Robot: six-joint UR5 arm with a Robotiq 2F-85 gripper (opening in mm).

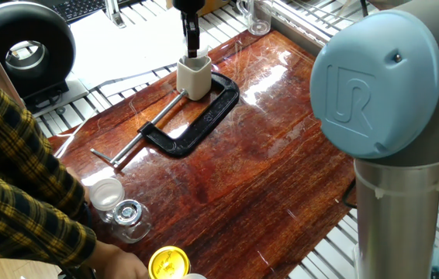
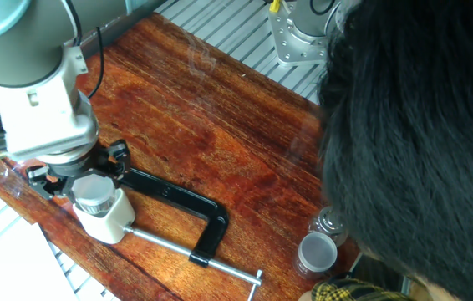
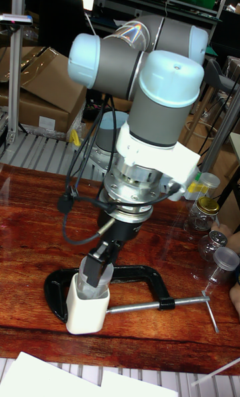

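A white, square-sided holder [image 1: 195,78] stands at the table's edge, with a black C-clamp [image 1: 198,128] against it. In exterior view 2 a clear jar with a pale lid [image 2: 94,191] sits upright or nearly so in the holder's mouth. My gripper [image 2: 82,173] is right over it, one finger to each side of the lid. From exterior view 3, a dark finger [image 3: 97,272] reaches down in front of the clear jar wall, close to the holder's rim. Whether the fingers press on the jar cannot be made out.
Near a person's hands stand a pale-lidded jar [image 2: 316,252], a silver-lidded jar [image 1: 131,221] and a gold-lidded jar [image 1: 169,264]. A glass mug [image 1: 259,17] is at the far corner. The clamp's screw bar [image 3: 153,304] sticks out sideways. Mid-table is clear.
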